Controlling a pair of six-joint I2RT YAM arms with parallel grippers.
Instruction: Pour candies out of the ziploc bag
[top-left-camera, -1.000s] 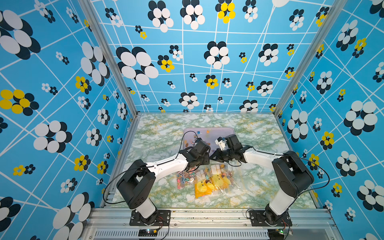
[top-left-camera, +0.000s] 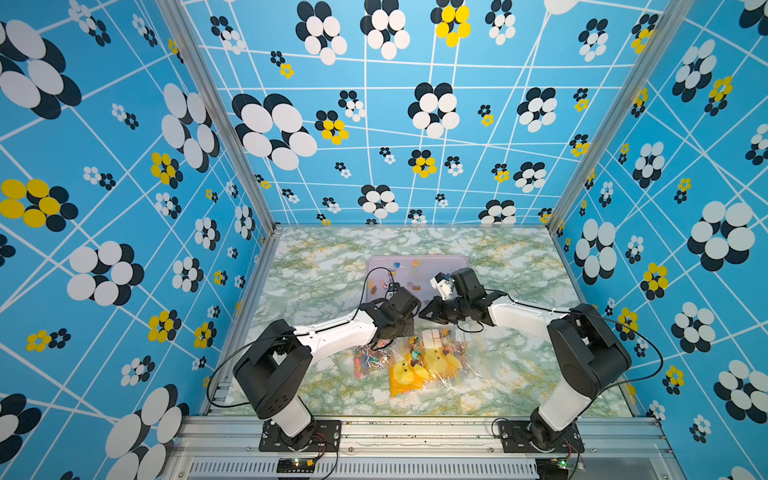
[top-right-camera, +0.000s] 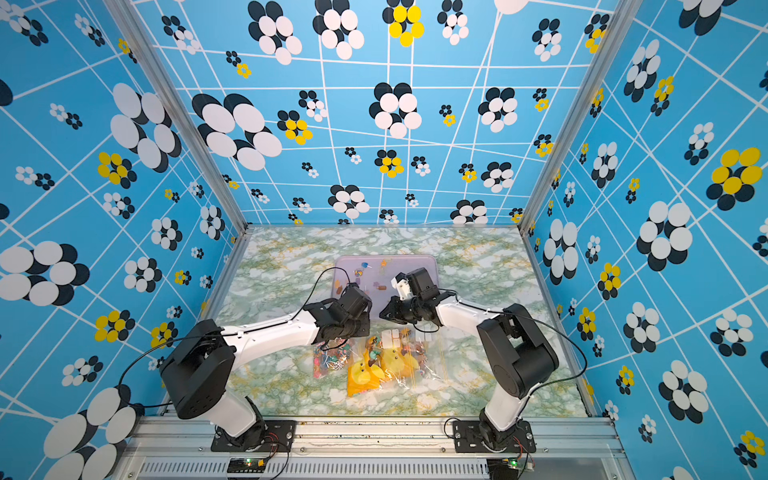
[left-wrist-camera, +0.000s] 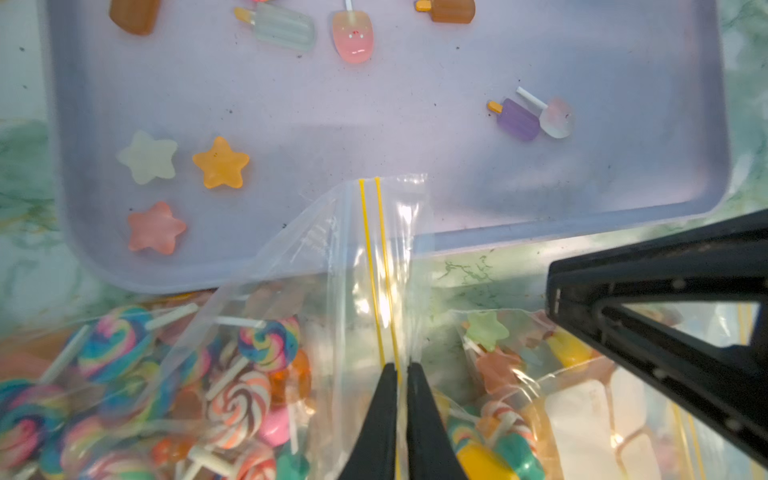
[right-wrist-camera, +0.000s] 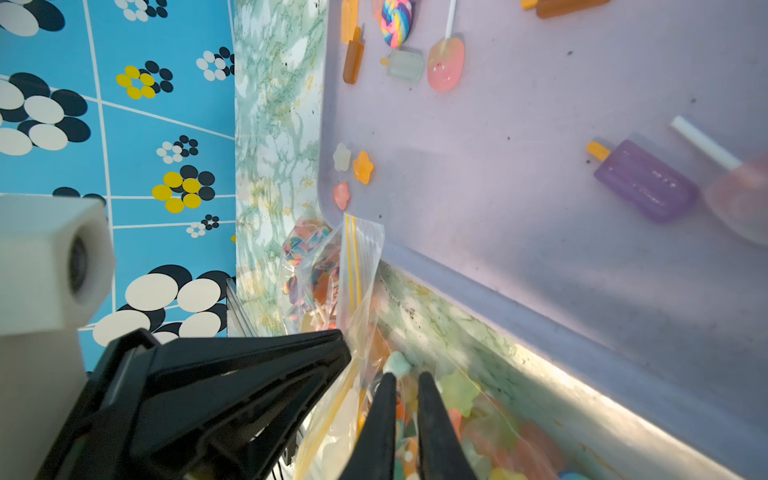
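A clear ziploc bag with a yellow seal (left-wrist-camera: 372, 240) reaches over the near rim of the lilac tray (top-right-camera: 384, 262); colourful lollipops (left-wrist-camera: 112, 344) show through plastic beside it. In the left wrist view my left gripper has its fingertips close together at the seal; whether they pinch it is unclear. My right gripper is low by the bags, facing the left one, its fingertips slightly apart; what lies between them cannot be told. Scattered candies such as stars (left-wrist-camera: 220, 164) and ice pops (left-wrist-camera: 516, 120) lie in the tray.
More filled bags, some with yellow contents (top-left-camera: 408, 380), lie at the table's front centre, below both grippers. The marble tabletop (top-left-camera: 304, 256) is clear at the back and sides. The two wrists are very close together.
The right arm and the bags on the table have barely moved.
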